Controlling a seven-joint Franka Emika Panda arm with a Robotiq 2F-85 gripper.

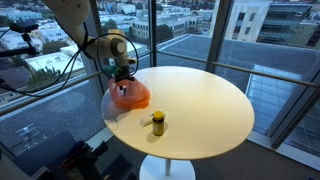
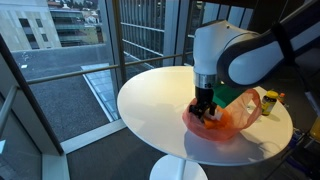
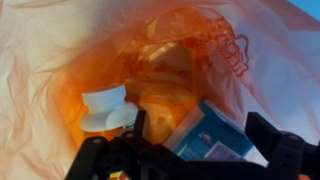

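An orange-red translucent plastic bag stands on the table with its mouth up. Over that mouth is my gripper, pointing down into the bag, its fingers wide apart. In the wrist view a teal-blue box with a grey end lies inside, in the space between my fingers; whether they touch it I cannot tell. A white object rests to the left of it in the bag. The exterior views do not show the bag's contents clearly.
On the pale round table a dark amber jar with a yellow lid stands near the front edge. A small whitish item lies beside it. The table's middle and right are bare. Windows surround the far side.
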